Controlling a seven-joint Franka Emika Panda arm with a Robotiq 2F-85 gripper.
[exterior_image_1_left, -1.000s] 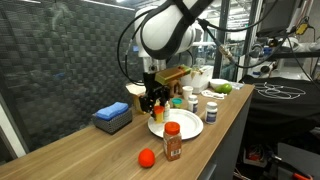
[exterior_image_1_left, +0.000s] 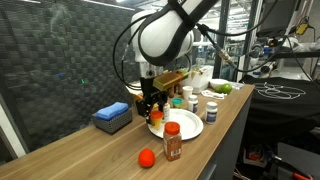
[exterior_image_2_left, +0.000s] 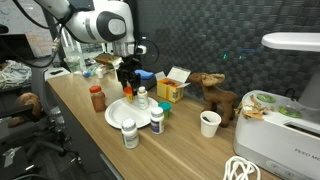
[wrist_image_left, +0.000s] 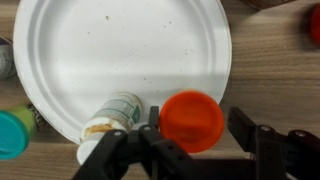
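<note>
An orange-capped bottle (exterior_image_1_left: 157, 118) stands at the near edge of the white plate (exterior_image_1_left: 187, 129). In the wrist view its round orange cap (wrist_image_left: 192, 121) lies between the dark fingers of my gripper. The fingers are part open, with a narrow gap showing at the cap's sides. From the second exterior view, my gripper (exterior_image_2_left: 127, 84) points straight down over the bottle, hiding its top. The fingers have just let go of the cap.
A white bottle (wrist_image_left: 114, 120) stands close beside the orange cap, with a teal-lidded jar (wrist_image_left: 14, 134) beyond. A red-lidded shaker (exterior_image_1_left: 172, 142) and a red ball (exterior_image_1_left: 146, 158) are near the plate. White-capped bottles (exterior_image_2_left: 130, 133) stand in front. The wood at left is clear.
My gripper has come down slightly with the orange-capped bottle, and more of its top now shows. The plate and the other objects have stayed in place.
</note>
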